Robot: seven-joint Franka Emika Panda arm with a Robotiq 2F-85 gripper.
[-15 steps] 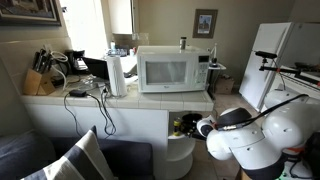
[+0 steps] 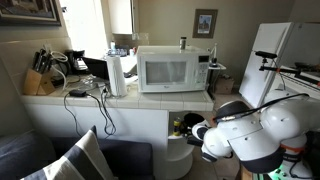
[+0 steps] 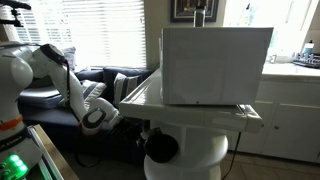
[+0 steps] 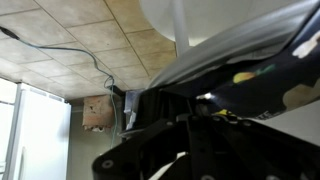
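Observation:
My gripper appears shut, its dark fingers hard to tell from the dark things behind them. Right beside it in the wrist view lies a dark patterned item with leaf-like spots, next to a curved silvery rim. I cannot tell whether anything thin is between the fingers. In exterior view 2 a black round pot rests on the white shelf below the counter, with the arm's hand just left of it. A small yellowish item shows at the shelf in exterior view 1.
A white microwave stands on the counter above the shelf, with a knife block at its far end. A dark sofa sits below. Tiled floor is open beyond the shelf, crossed by a cable.
The arm's forward part has shifted slightly down and left near the shelf in exterior view 1. The counter and the things on it look unmoved.

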